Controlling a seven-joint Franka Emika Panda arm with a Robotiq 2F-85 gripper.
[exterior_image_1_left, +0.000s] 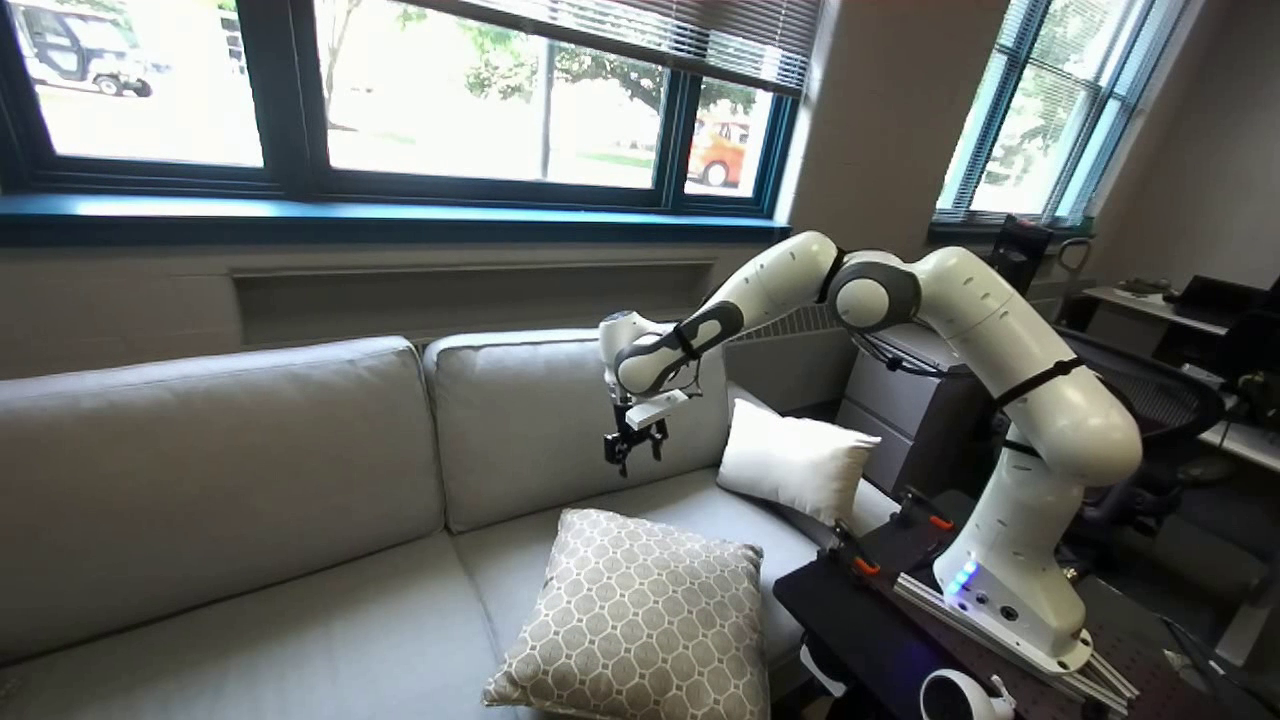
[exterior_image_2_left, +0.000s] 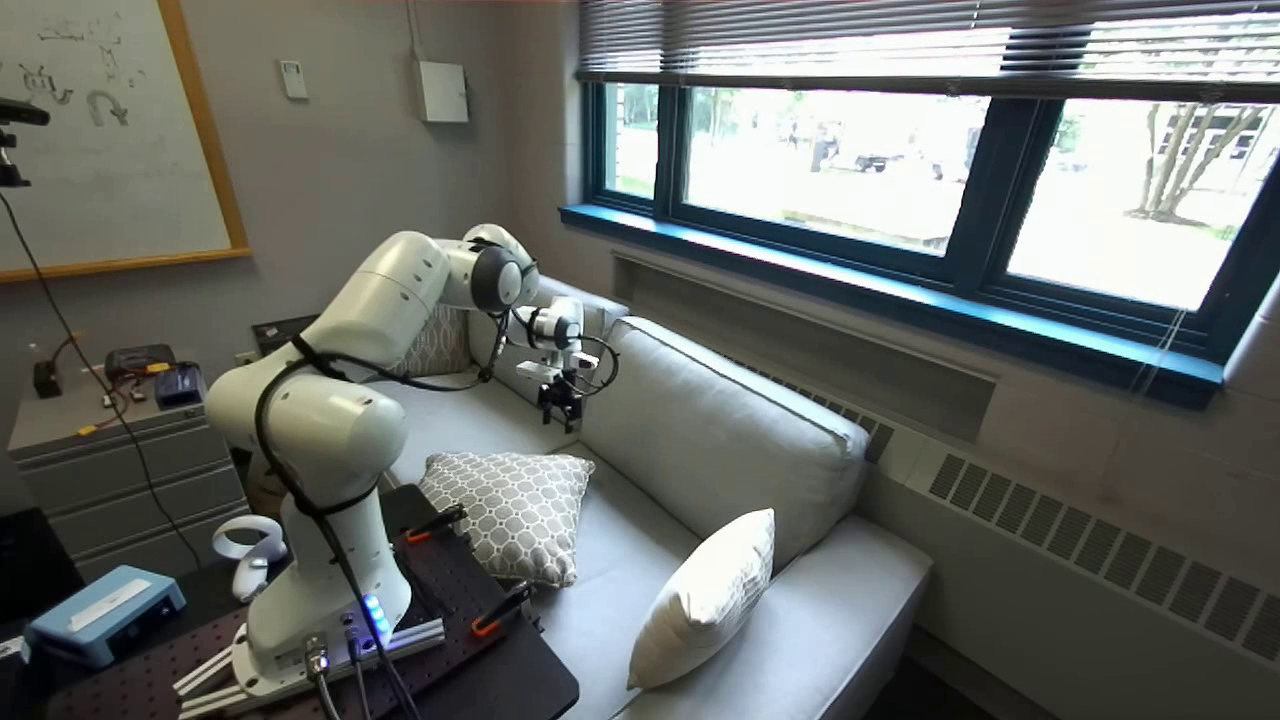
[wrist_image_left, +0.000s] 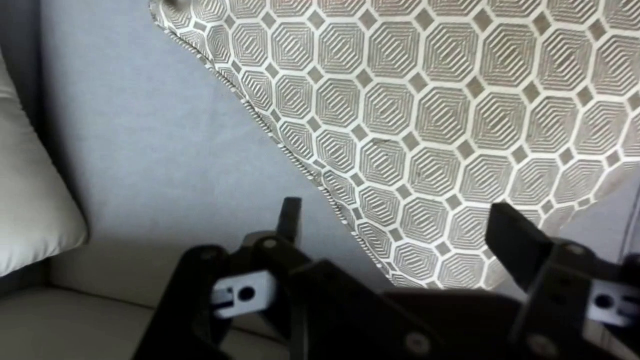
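Observation:
The patterned beige pillow (exterior_image_1_left: 648, 618) lies on the sofa seat and fills much of the wrist view (wrist_image_left: 444, 114). Above its far corner, clear of the fabric, my gripper (exterior_image_1_left: 633, 466) hangs open and empty. Its two fingers (wrist_image_left: 289, 219) stand wide apart in the wrist view. A plain white pillow (exterior_image_1_left: 798, 462) leans at the sofa's end by the armrest, well to the side of the gripper; in the second exterior view this white pillow (exterior_image_2_left: 708, 600) rests near the front.
The grey sofa's back cushion (exterior_image_1_left: 528, 426) rises close behind the gripper. The left part of the seat (exterior_image_1_left: 300, 636) is bare. A black table (exterior_image_2_left: 528, 672) with orange-handled clamps (exterior_image_2_left: 486, 626) carries the arm's base. Beyond the sofa runs the window sill (exterior_image_1_left: 396, 216).

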